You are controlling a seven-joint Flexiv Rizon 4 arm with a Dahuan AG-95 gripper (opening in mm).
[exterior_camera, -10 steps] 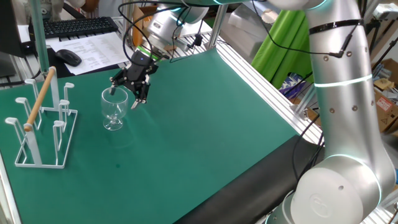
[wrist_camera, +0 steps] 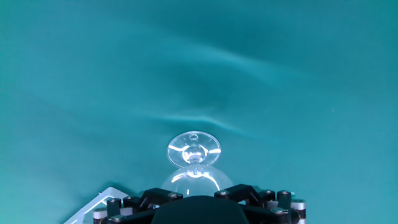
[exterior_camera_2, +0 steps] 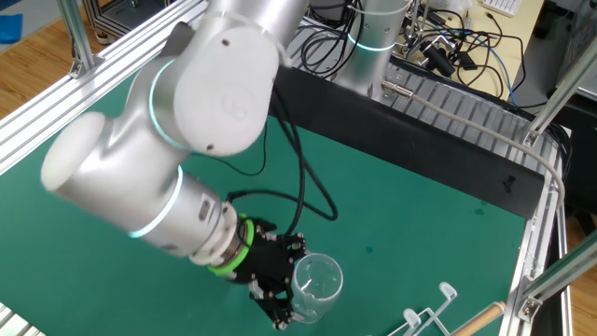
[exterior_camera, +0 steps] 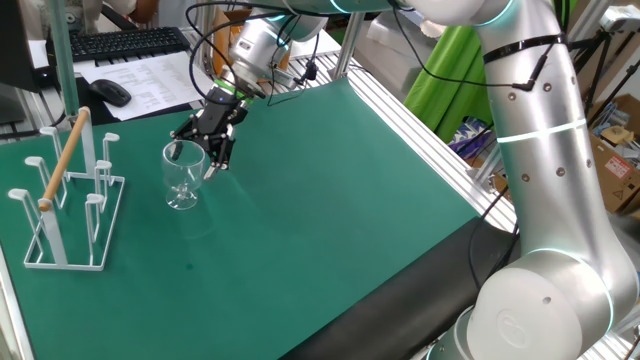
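A clear stemmed glass (exterior_camera: 183, 185) stands upright on the green mat, to the right of the white rack (exterior_camera: 103, 222) with its wooden handle. My gripper (exterior_camera: 194, 160) is open at the far side of the glass, its black fingers spread to either side of the bowl. In the second exterior view the glass (exterior_camera_2: 320, 277) is right in front of the spread gripper (exterior_camera_2: 290, 283). Looking from the wrist, the glass (wrist_camera: 194, 149) shows its round foot, and part of its bowl is hidden behind the gripper. Whether a finger touches the glass, I cannot tell.
At the back left lie papers (exterior_camera: 145, 88), a mouse (exterior_camera: 110, 92) and a keyboard (exterior_camera: 120, 43), beyond the mat's edge. The mat (exterior_camera: 330, 200) is bare right of the glass. Loose black cables (exterior_camera_2: 303, 177) hang along the arm.
My gripper has shifted slightly left and toward the glass, while the arm's upper link has swung left. The glass and the rack stand where they were.
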